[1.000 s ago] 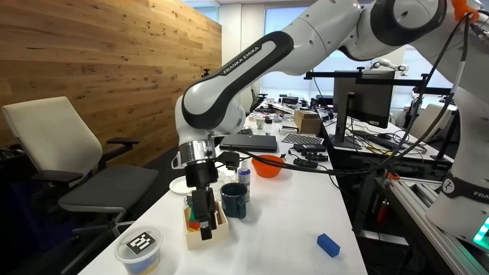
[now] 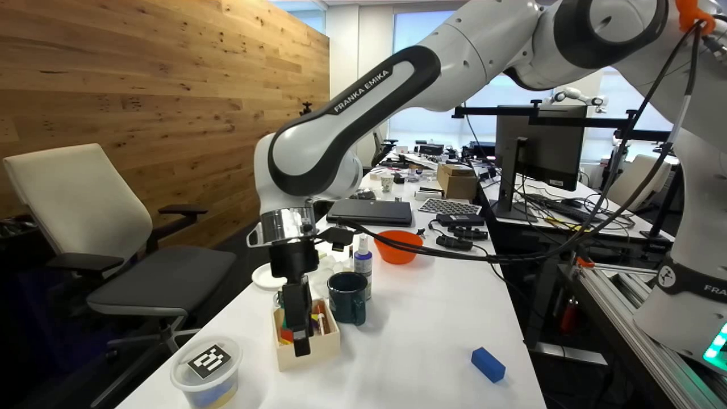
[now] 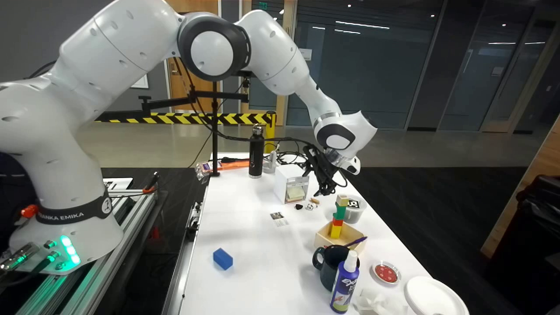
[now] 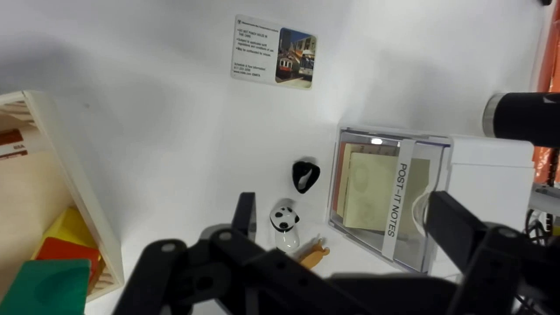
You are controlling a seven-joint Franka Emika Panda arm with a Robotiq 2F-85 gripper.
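My gripper stands open above the table, its two fingers wide apart. Nothing is held between them. Below, in the wrist view, lie a white figurine with black spots (image 4: 285,226), a small orange-brown figurine (image 4: 313,255) partly hidden by the gripper, and a black object (image 4: 305,176). In exterior view 2 the gripper (image 3: 325,188) hangs near the clear-fronted Post-it box (image 3: 295,189). A wooden tray (image 3: 321,239) holds a stack of colored blocks (image 3: 338,216). Away from these, a blue block (image 3: 223,259) lies alone.
A printed card (image 4: 273,51) lies flat on the table. Beside the tray are a lidded tub (image 3: 354,210) and a dark mug (image 3: 330,270) with a spray bottle (image 3: 345,286) close by. A black bottle (image 3: 256,152) stands farther back. Table around the blue block is clear.
In exterior view 1 the arm and gripper have shifted slightly to the left. Objects on the table look unmoved.
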